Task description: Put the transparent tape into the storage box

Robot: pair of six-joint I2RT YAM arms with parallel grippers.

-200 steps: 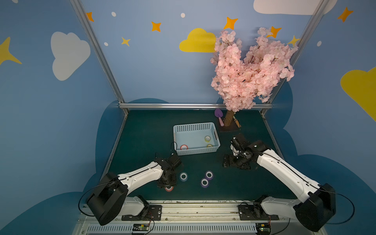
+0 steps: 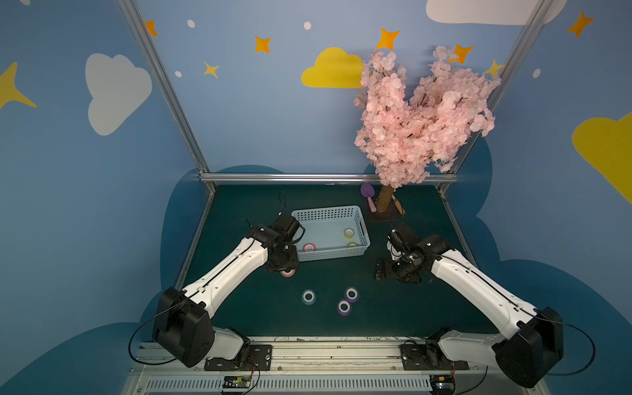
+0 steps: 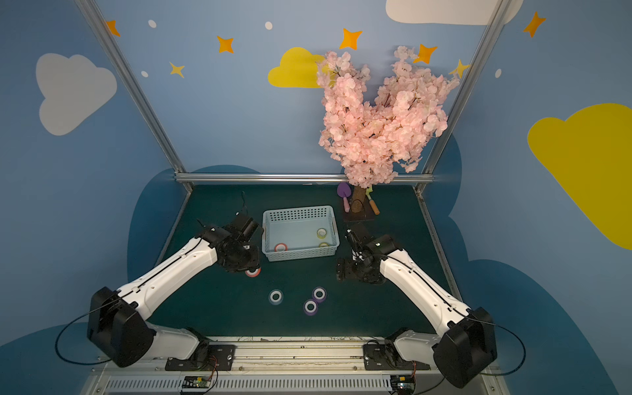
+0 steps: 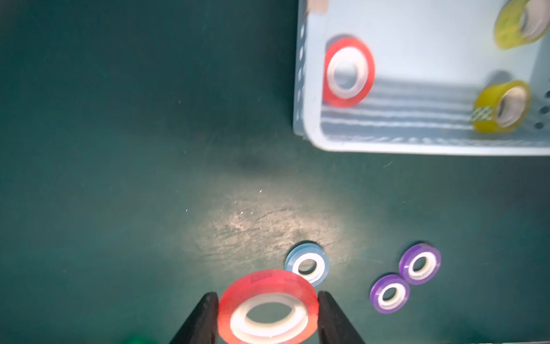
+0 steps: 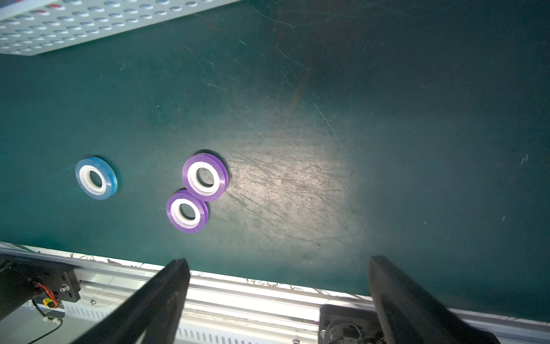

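Note:
A light blue storage box [image 2: 329, 230] holds a red tape [image 4: 349, 96] and two yellow tapes [image 4: 490, 120]. My left gripper is shut on another red tape [image 4: 267, 277], lifted near the box's front-left corner in the top views. On the mat lie a blue tape [image 5: 107, 175] and two touching purple tapes [image 5: 216, 166], in front of the box. My right gripper stands open to the right of them, with nothing between its fingers.
A blossom tree [image 2: 421, 112] stands at the back right, with small garden tools [image 3: 344, 194] by its trunk. The mat's left part and the stretch between the loose tapes and the box are clear. The front rail [image 3: 289, 341] edges the mat.
My left gripper has moved away from the front edge toward the box, carrying the red tape with it. The right arm looks unchanged.

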